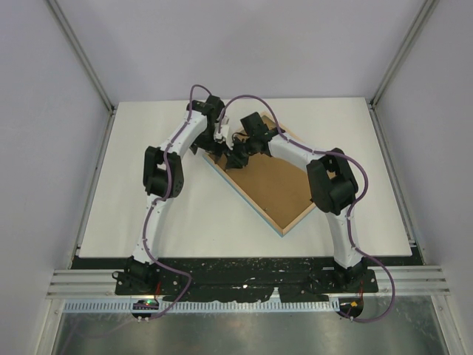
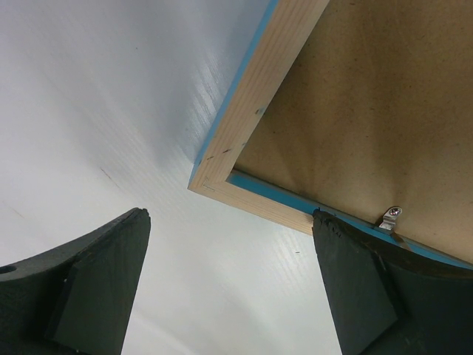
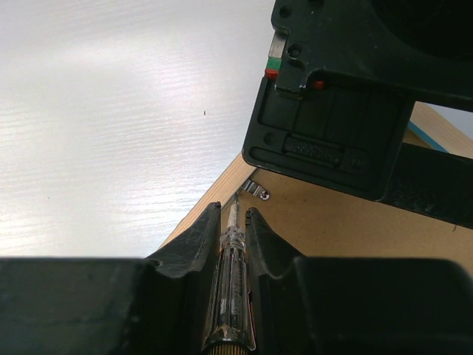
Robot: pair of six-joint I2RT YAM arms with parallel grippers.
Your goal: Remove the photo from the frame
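The picture frame (image 1: 244, 194) lies face down on the white table, its brown backing board (image 1: 270, 177) up and pale wood rim showing. In the left wrist view a small metal clip (image 2: 390, 216) sits at the rim's inner edge. My left gripper is open above a frame corner, with nothing between its fingers. My right gripper is shut on a slim tool (image 3: 230, 285) with a dark, see-through handle. The tool's tip points at the inner edge of the rim, close beside a metal clip (image 3: 255, 190); whether they touch, I cannot tell.
Part of the left arm (image 3: 332, 133) hangs over the frame close to the right gripper, covering some of the board. Both grippers crowd the frame's left corner in the top view. The table (image 1: 199, 222) is clear to the left and in front.
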